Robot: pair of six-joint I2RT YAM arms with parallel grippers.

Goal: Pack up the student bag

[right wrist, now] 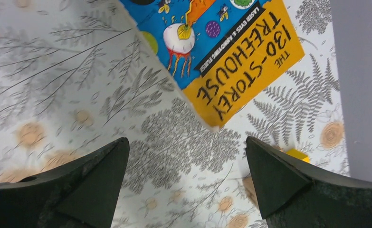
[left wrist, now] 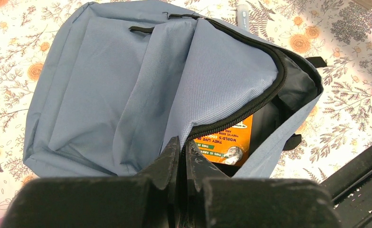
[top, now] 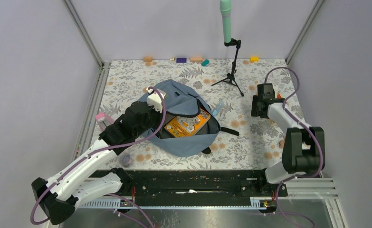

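Observation:
The blue-grey bag (top: 181,148) lies unzipped in the middle of the table, with an orange book (top: 186,124) inside it. At the bag's near-left edge my left gripper is shut against the zipped fabric (left wrist: 207,128); a fold of the black zipper edge runs between its fingertips. A blue and yellow treehouse book (right wrist: 226,57) lies flat on the table at the right. Over it my right gripper stands open, its fingers (right wrist: 279,175) spread to either side below the book's lower corner, nothing between them. In the top view the right arm hides most of that book.
Several small blocks, among them a yellow one (top: 254,59) and a purple one (top: 181,60), line the back edge. A black tripod (top: 232,76) stands behind the bag. A pink object (top: 103,118) and a clear round item (top: 125,159) lie at the left. Open table separates bag and right arm.

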